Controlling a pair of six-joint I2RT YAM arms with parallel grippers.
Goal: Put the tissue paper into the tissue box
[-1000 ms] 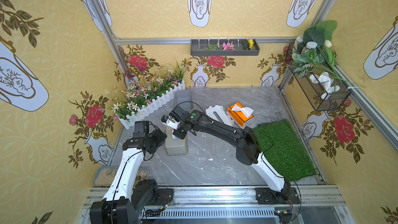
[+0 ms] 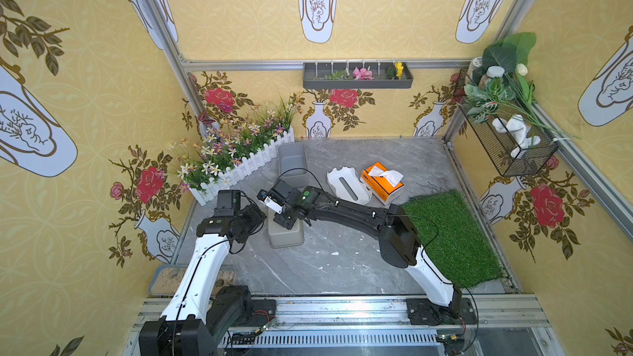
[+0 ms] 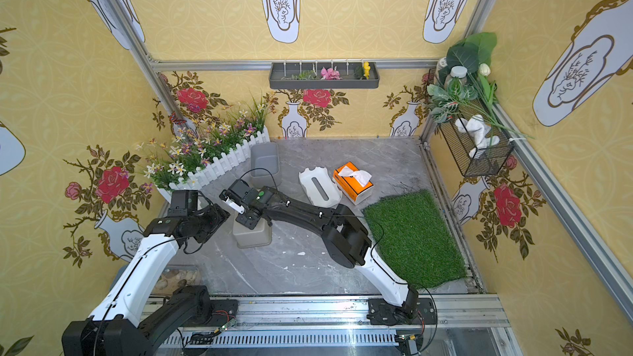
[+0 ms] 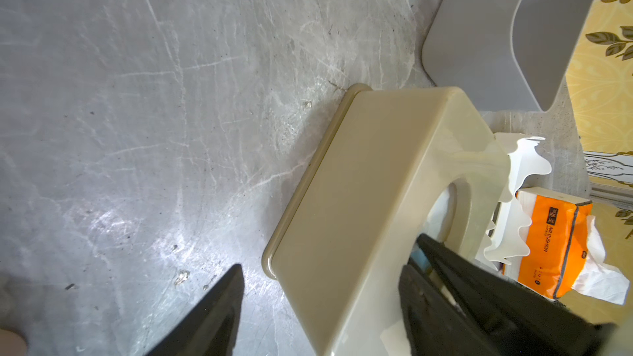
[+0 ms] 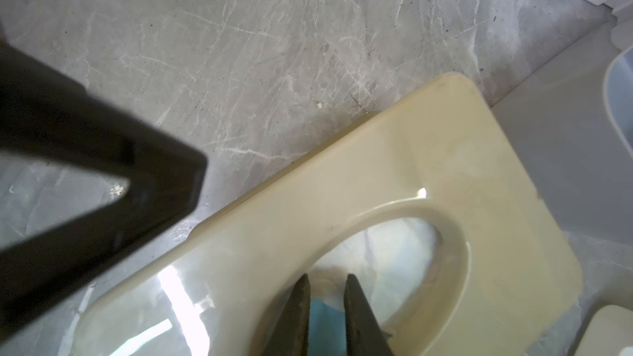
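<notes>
The beige tissue box (image 5: 501,204) stands on the grey table, its oval opening facing up. Inside the opening lie something clear and whitish (image 5: 389,250) and a blue piece (image 5: 326,329), apparently the tissue pack. My right gripper is over the opening, its two fingertips a small gap apart. Blue shows in that gap, but whether it is gripped or just lies behind cannot be told. My left gripper is open at the near-left side of the box, with the box's wall beyond its spread fingers and nothing clearly held.
A grey bin (image 2: 292,158) stands just behind the box. To the right are a white slotted holder (image 2: 349,186) and an orange tissue carton (image 2: 382,182). A white fence with flowers (image 2: 240,168) borders the left; green turf (image 2: 455,237) covers the right. The front middle is free.
The beige box has shifted slightly right. My right gripper now covers the opening, where a blue-white patch showed before. My left gripper has moved only a little.
</notes>
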